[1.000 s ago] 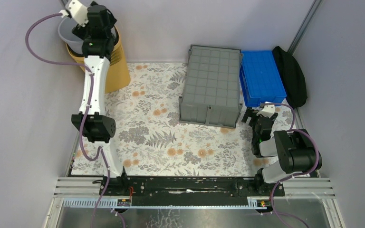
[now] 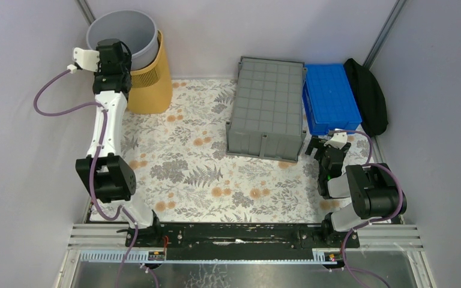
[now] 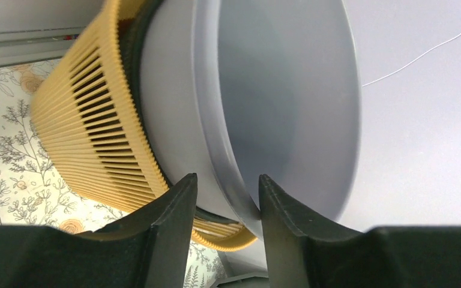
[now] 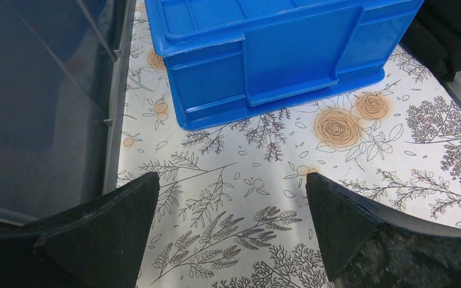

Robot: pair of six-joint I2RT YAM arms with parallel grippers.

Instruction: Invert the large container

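Observation:
In the top view's far left corner, a large grey round bin (image 2: 120, 27) sits inside a slatted yellow basket (image 2: 150, 96), its mouth facing up and leaning. My left gripper is partly open at the bin's near rim (image 3: 213, 114); the rim runs down between the fingers, close against the right one (image 3: 270, 195). A large grey crate (image 2: 269, 96) rests at centre right with its flat gridded face up. Between it and the right wall, my right gripper stands open over bare floor, empty.
A blue crate (image 2: 333, 99) lies flat side up right of the grey crate, with a black bag (image 2: 366, 99) beside it. Patterned floor (image 2: 198, 174) is clear between the left arm and the grey crate. Walls close in behind and at both sides.
My left gripper has come back from the far corner toward the front, down to the bin's near rim. Bin and yellow basket have shifted right. The right arm and both crates have stayed put.

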